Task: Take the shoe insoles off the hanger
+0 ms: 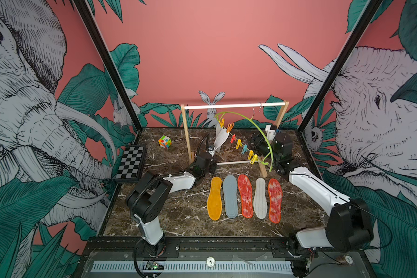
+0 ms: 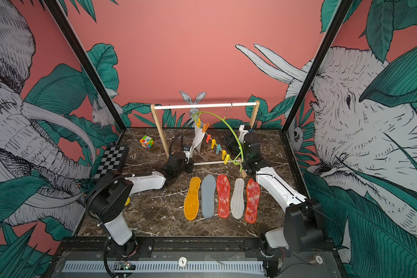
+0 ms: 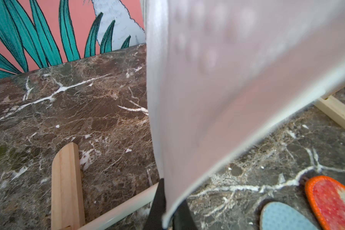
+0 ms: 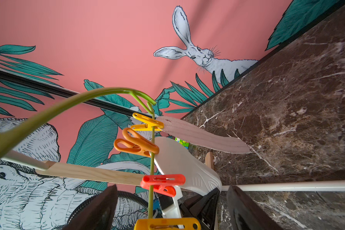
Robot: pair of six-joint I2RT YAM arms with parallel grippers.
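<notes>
The green hanger (image 1: 269, 141) with coloured clips (image 1: 238, 143) tilts within the wooden rack. Two insoles still hang from it: a white one (image 4: 184, 164) and a pale grey-pink one (image 4: 203, 136). My left gripper is shut on the white insole's lower end, which fills much of the left wrist view. My right gripper is open, around the hanger's clip line in the right wrist view. Five insoles lie in a row on the table: orange (image 1: 214, 198), blue (image 1: 230, 196), red (image 1: 245, 196), white (image 1: 260, 198) and another red (image 1: 274, 200).
The rack's white top bar (image 1: 234, 105) spans two wooden posts (image 1: 186, 134). A cube (image 1: 165, 141) and a checkerboard (image 1: 129, 163) sit on the left. The marble table is clear at the front left.
</notes>
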